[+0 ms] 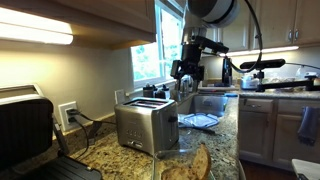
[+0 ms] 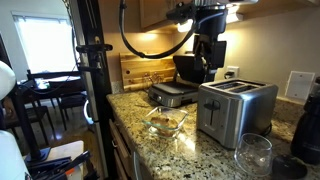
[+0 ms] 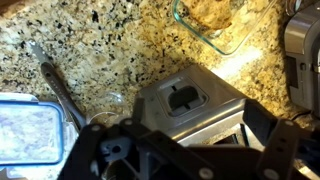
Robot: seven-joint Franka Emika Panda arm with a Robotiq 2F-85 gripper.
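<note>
My gripper hangs above the counter near the silver toaster point(image 3: 190, 98), its black fingers spread apart with only the toaster's end showing between them. Nothing is held. In exterior view 1 the gripper point(image 1: 186, 70) is high, above and beyond the toaster point(image 1: 148, 125). The second exterior view has the toaster point(image 2: 232, 108) standing upright with its slots on top. A brown slice of bread point(image 1: 187, 166) lies in a clear glass dish point(image 2: 167, 122) in front of it; the bread point(image 3: 210, 11) also appears at the wrist view's top edge.
A clear glass point(image 2: 254, 156) stands beside the toaster. In the wrist view, a blue-rimmed container point(image 3: 30, 132) and a dark-handled utensil point(image 3: 58, 85) lie to the left. A dark grill-like appliance point(image 2: 174, 93) sits farther along the counter. Cabinets point(image 1: 100, 20) overhang the toaster side.
</note>
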